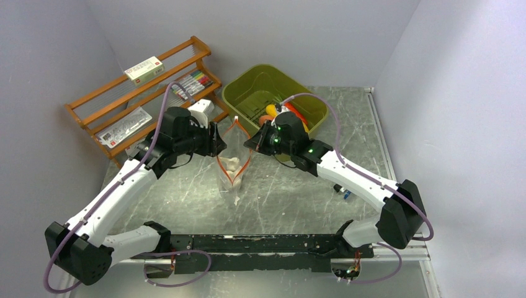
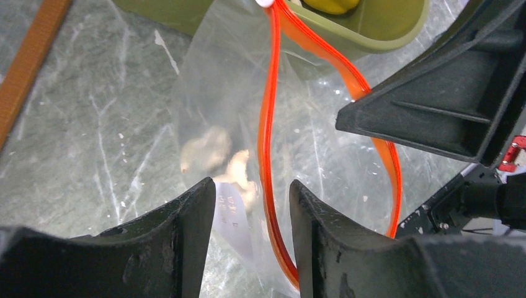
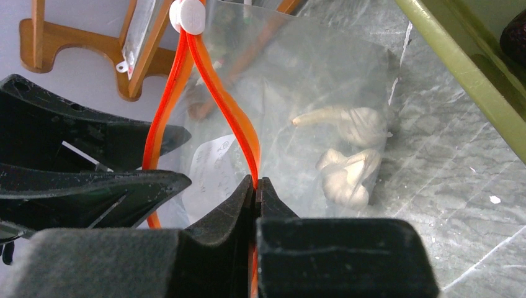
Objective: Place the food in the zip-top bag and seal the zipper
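The clear zip top bag [image 1: 234, 164] with orange zipper stands between my grippers, pale food pieces [image 3: 350, 174] in its lower part, seen through the plastic. My left gripper is open, its fingertips either side of one orange zipper strip [image 2: 267, 161]; the top view shows it at the bag's left edge. My right gripper is shut on the other side of the bag's rim, the orange strip running into its fingertips. A white slider [image 3: 191, 15] sits at the zipper's top end.
A green bin [image 1: 248, 93] with vegetables stands behind the bag. A wooden rack [image 1: 105, 112] with boxes and pens is at the back left. Small dark items [image 1: 341, 189] lie at the right. The front of the table is mostly clear.
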